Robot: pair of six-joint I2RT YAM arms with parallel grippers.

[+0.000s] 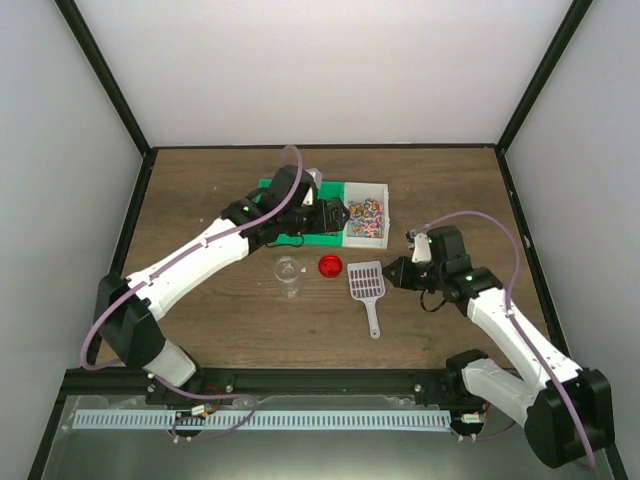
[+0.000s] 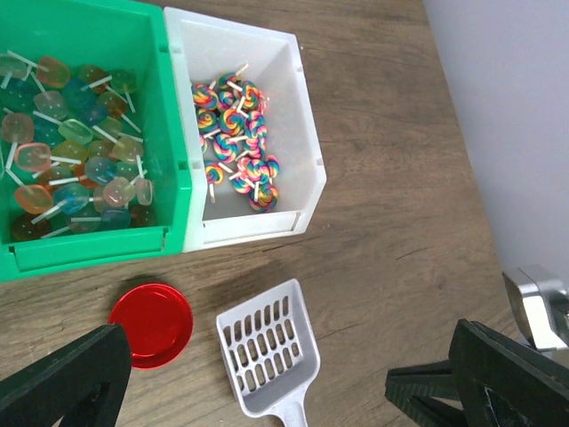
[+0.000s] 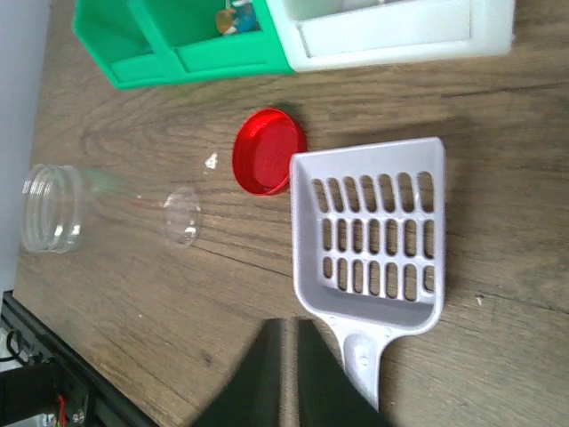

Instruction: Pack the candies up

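Observation:
The grey slotted scoop lies on the table below the white bin, its handle toward the front. In the right wrist view my right gripper is open by a narrow gap, with the handle outside its fingers. The left gripper hovers over the green tray, fingers wide apart and empty. Swirled rainbow lollipops fill part of the white bin; translucent lollipops lie in the green tray. A clear jar stands left of the red lid.
The green tray and white bin stand side by side, touching. A small white scrap lies near the lid. The table is clear at the right and along the front.

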